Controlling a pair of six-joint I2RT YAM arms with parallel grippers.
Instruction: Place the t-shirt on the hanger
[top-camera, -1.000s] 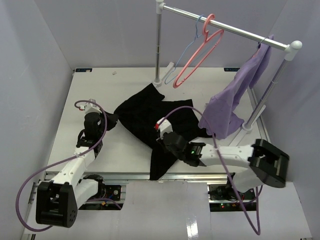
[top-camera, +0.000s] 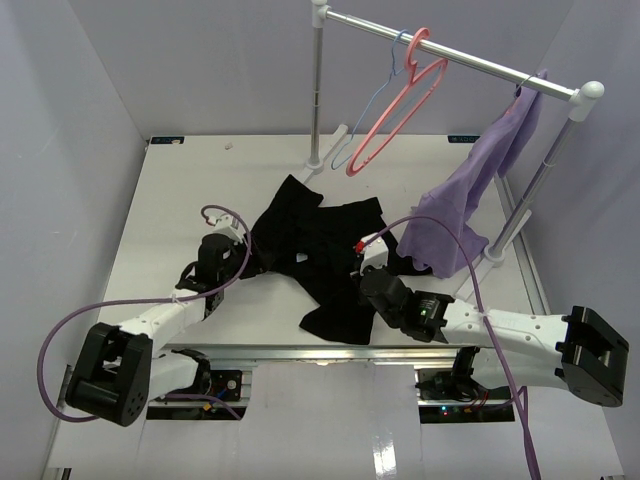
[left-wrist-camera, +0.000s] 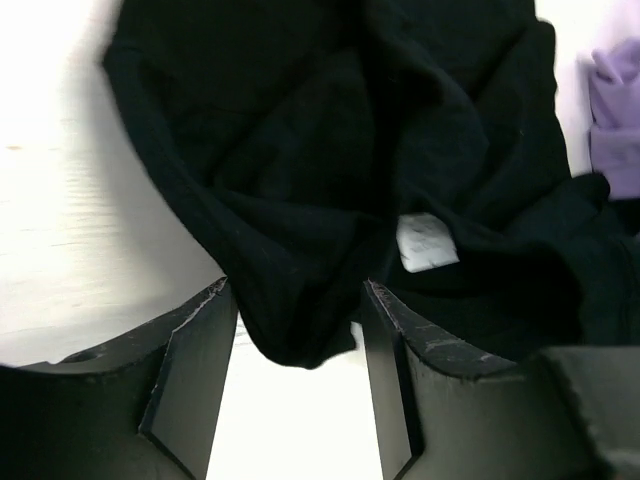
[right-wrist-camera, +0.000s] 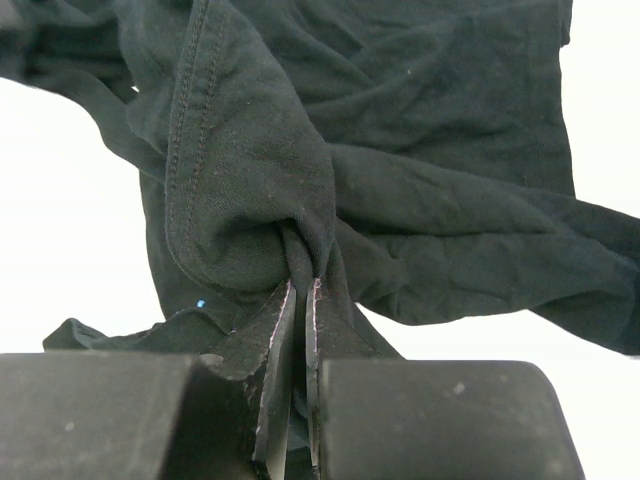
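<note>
The black t shirt lies crumpled on the white table, its folds filling both wrist views. My left gripper is at its left end, fingers apart, with a dark fold between or just beyond the tips. My right gripper is shut on a bunched fold of the t shirt at its right front part. A pink hanger and a blue hanger hang from the rail above the table's back.
A purple garment hangs at the right of the rail and reaches down near the table. The rack's posts stand at back centre and right. The table's left part is bare.
My left gripper has moved right and toward the middle with the arm. My right gripper moved right from one second ago, and the t shirt's front part has shifted with it.
</note>
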